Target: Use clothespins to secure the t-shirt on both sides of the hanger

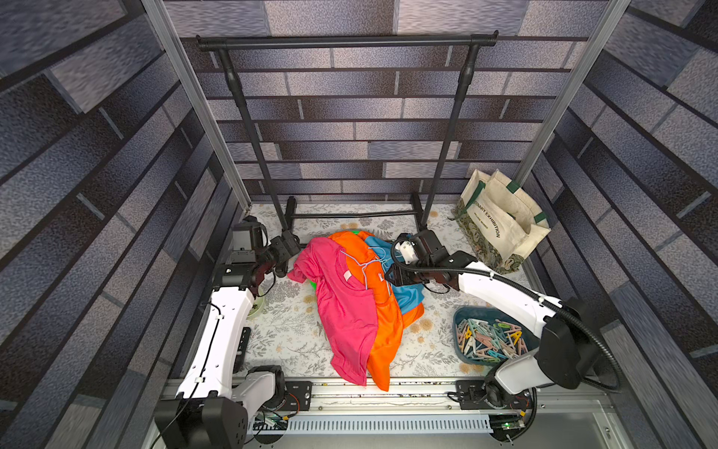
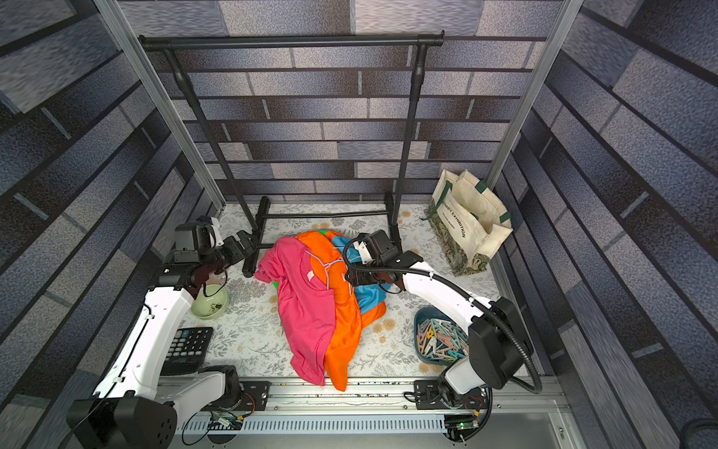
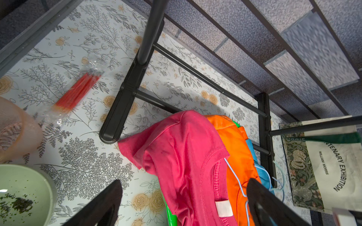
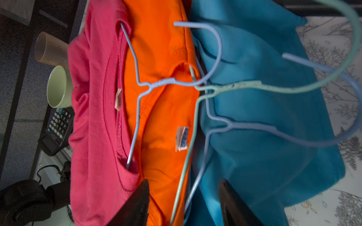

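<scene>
Pink [image 1: 344, 307], orange [image 1: 387, 321] and blue [image 4: 260, 113] shirts lie overlapped in a pile on the table, the pink one on top at the left. Wire hangers sit in their necks; a lilac hanger [image 4: 162, 81] runs into the pink collar, and a green hanger [image 4: 233, 86] crosses the orange cloth. Over the pile's right side is my right gripper, fingers apart, hangers below and nothing held. Beside the pink sleeve my left gripper stands open and empty. Clothespins [image 1: 490, 340] fill a blue bin [image 1: 458, 351] at the right.
A black rack [image 1: 344, 42] stands behind the pile, its feet near the shirts. A cloth bag [image 1: 501, 220] is at the back right. On the left are a green bowl [image 2: 211, 301], a calculator [image 2: 187, 348] and a pink cup [image 3: 18, 131].
</scene>
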